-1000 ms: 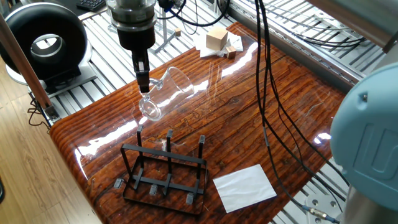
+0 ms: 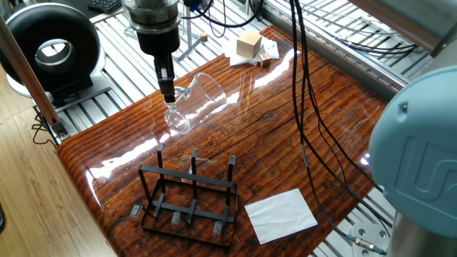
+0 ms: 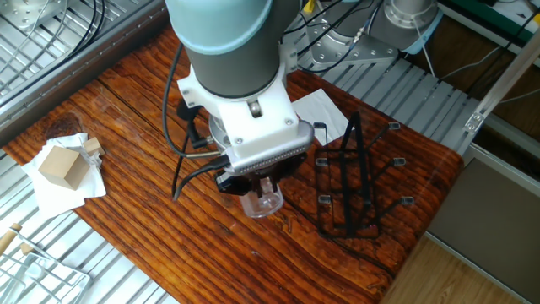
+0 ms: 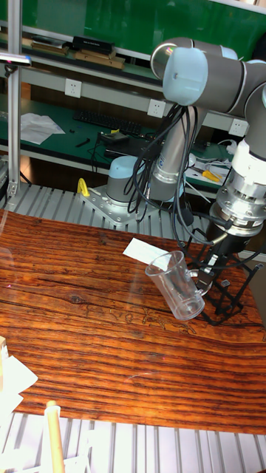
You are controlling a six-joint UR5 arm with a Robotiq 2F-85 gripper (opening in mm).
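A clear glass mug is held tilted by its handle, with my gripper shut on that handle. It appears to be clear of the wooden table. In exterior view 3 the mug leans with its mouth up and to the left, and my gripper is at the handle on its right. From above, the arm covers much of the mug. A black wire rack with upright posts stands on the table, apart from the mug in exterior view 1.
A white sheet lies beside the rack. Wooden blocks rest on white paper near another table edge. Dark cables hang from the arm. Much of the wooden table is bare.
In exterior view 1, gripper and mug have shifted slightly right and up. The handle stays gripped; the rack has not moved.
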